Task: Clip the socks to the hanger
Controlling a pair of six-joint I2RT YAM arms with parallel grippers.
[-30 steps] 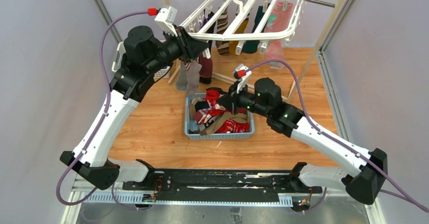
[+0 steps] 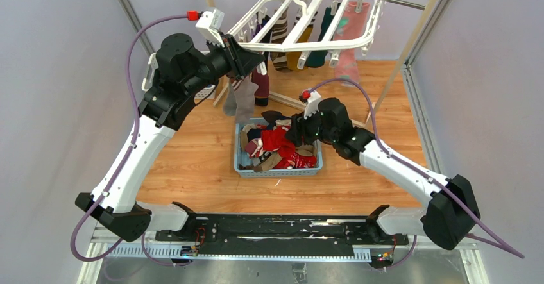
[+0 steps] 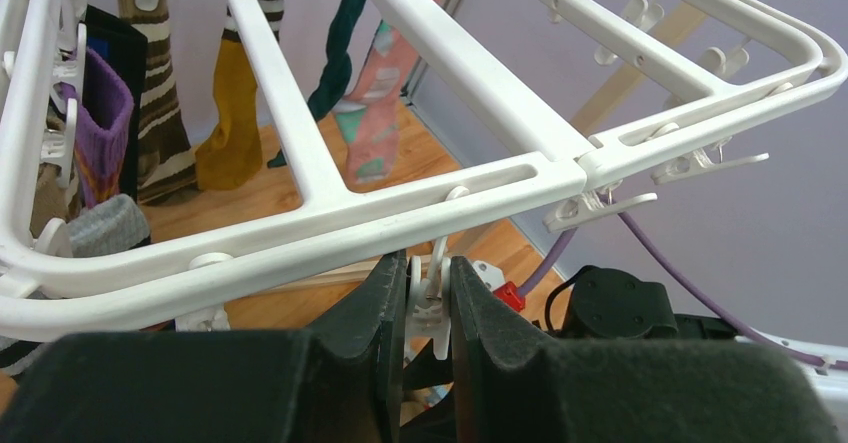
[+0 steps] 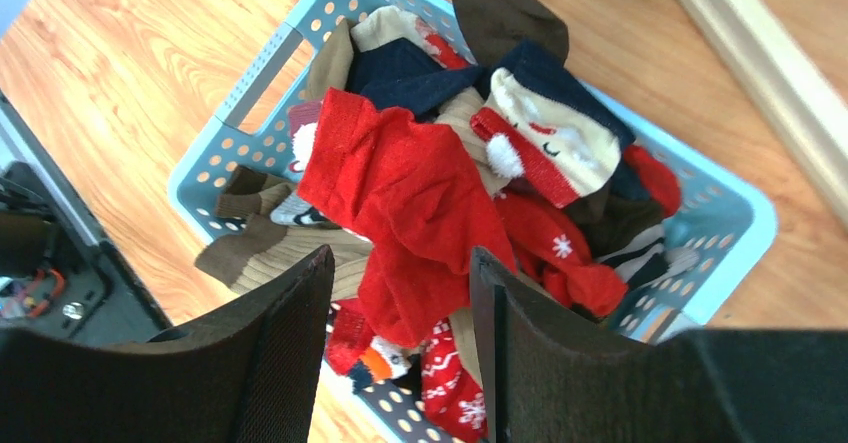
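The white hanger (image 2: 304, 45) hangs at the back with socks clipped around it. In the left wrist view my left gripper is shut on a white clip (image 3: 438, 281) at the hanger's near rail; no sock shows in that clip. My right gripper stands open over the blue basket (image 2: 279, 173), its fingers (image 4: 312, 288) on either side of the lower part of a plain red sock (image 4: 415, 188). That sock lies crumpled on top of the pile. Whether the fingers touch it cannot be told.
Under my left arm hang grey socks (image 2: 245, 98); a maroon sock (image 2: 262, 90) hangs beside them. More empty clips (image 3: 605, 208) line the near rail. Wooden bars (image 2: 289, 101) cross the floor behind the basket. Bare floor (image 2: 359, 181) lies right of it.
My right gripper went down toward the basket. The red sock now lies spread across the top of the pile. The left arm has stayed still.
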